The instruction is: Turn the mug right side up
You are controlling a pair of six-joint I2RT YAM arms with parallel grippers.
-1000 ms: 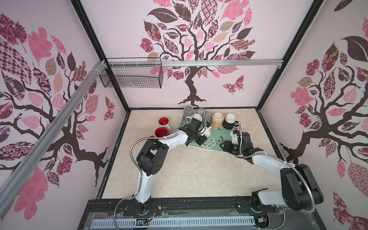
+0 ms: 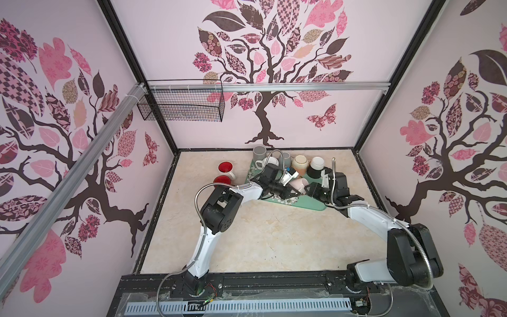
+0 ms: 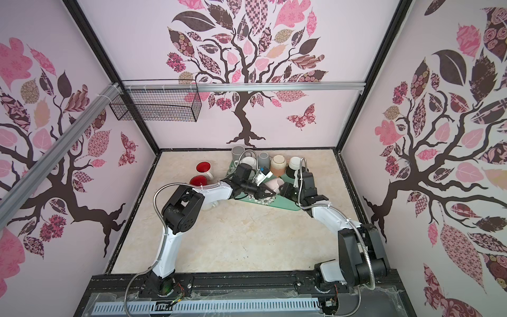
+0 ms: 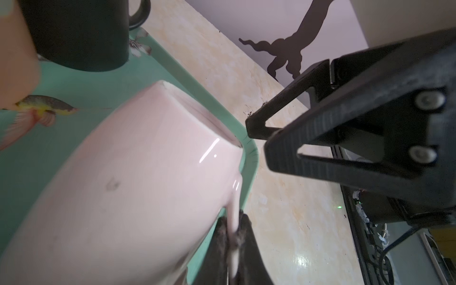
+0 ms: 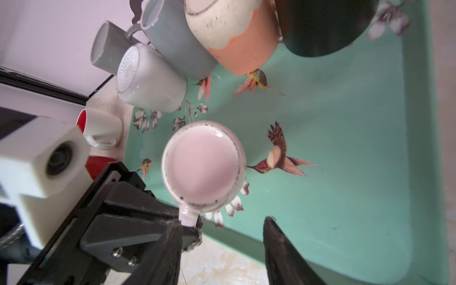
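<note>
The pink mug [image 2: 298, 185] is tilted over the tray, with its base toward my right gripper. My left gripper is shut on its handle, which shows between the fingertips in the left wrist view. The mug's round base [image 5: 203, 163] faces the right wrist camera, handle pointing down toward the left fingers [image 5: 142, 232]; its mouth is hidden. Close to the base on the right side, my right gripper stands open with nothing between its fingers; whether it touches the mug I cannot tell.
Below is a green patterned tray [image 5: 351, 204]. Along its back stand a black-and-white mug [image 2: 317, 166], a peach-and-cream mug [image 2: 300, 164], grey mugs [image 2: 259, 153] and an upside-down white mug [image 5: 152, 78]. Red-lined mugs [image 2: 225, 167] sit left. The front table is clear.
My left gripper has carried the pink mug to the right and tipped it over further. The right gripper has moved up and toward the back.
</note>
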